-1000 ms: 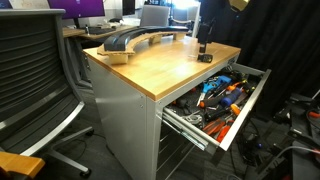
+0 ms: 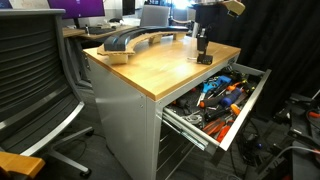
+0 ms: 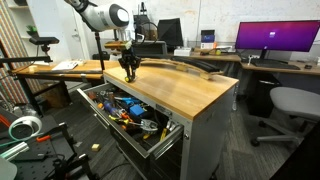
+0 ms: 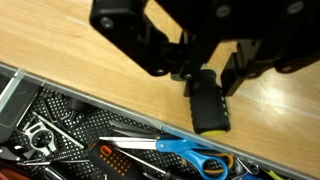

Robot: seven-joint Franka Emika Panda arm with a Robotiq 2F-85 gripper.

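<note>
A small black block-like object with a yellow edge (image 4: pixel 208 105) rests on the wooden top near its front edge. In exterior view 1 the same dark object (image 2: pixel 205 58) lies just below my gripper (image 2: pixel 202 48). My gripper points down over it, close to the tabletop. In the wrist view the dark fingers (image 4: pixel 232 80) are part open around the near end of the object. Whether they touch it is hard to tell.
Below the tabletop (image 2: pixel 160 75) a drawer (image 2: pixel 250 105) is pulled out, filled with many hand tools, including blue-handled scissors (image 4: pixel 190 148). A long curved wooden piece (image 3: pixel 180 64) lies along the back of the top. The middle of the top is clear.
The arm has come down a little, bringing my gripper lower over the black object. The object itself has not visibly moved.
</note>
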